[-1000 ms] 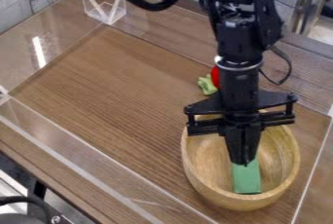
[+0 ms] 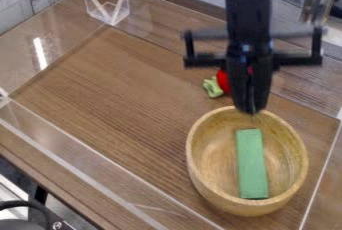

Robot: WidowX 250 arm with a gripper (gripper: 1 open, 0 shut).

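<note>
My gripper (image 2: 249,94) is raised above the back edge of a light wooden bowl (image 2: 214,179). It looks shut, with nothing seen between its fingers, though its tips are dark and hard to make out. A green rectangular block (image 2: 253,162) lies inside the bowl, below the gripper. Behind the bowl, partly hidden by the gripper, are a red object (image 2: 225,80) and a small pale green object (image 2: 213,88).
The wooden table (image 2: 100,114) is clear across its middle and left. A clear plastic object (image 2: 110,7) stands at the back left. Dark cables (image 2: 27,214) show at the front left corner.
My gripper has risen up and back from inside the bowl, uncovering more of the green block, which stays in the bowl.
</note>
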